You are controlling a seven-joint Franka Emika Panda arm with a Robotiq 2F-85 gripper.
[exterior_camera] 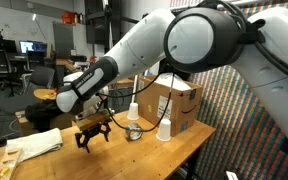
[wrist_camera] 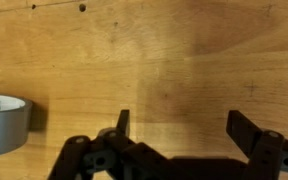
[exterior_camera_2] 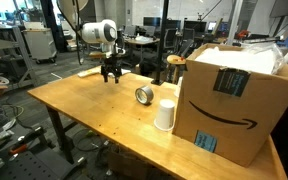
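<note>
My gripper stands open above the bare wooden table, with only tabletop between its two fingers in the wrist view. A grey roll of tape (wrist_camera: 6, 126) lies partly out of frame at that view's left edge, apart from the fingers. In exterior view 2 the tape roll (exterior_camera_2: 144, 95) appears to stand on its rim on the table, nearer that camera than my gripper (exterior_camera_2: 111, 76). From exterior view 1, the tape roll (exterior_camera: 134, 132) is to the right of my gripper (exterior_camera: 95, 141), with a gap between them.
A big cardboard box (exterior_camera_2: 224, 120) stands at one table end, with a white cup (exterior_camera_2: 164, 115) beside it. Another white cup (exterior_camera: 133, 111) is farther back. A white cloth (exterior_camera: 39, 145) and a pale flat object (exterior_camera: 8, 164) lie at the other end. The central tabletop is largely clear.
</note>
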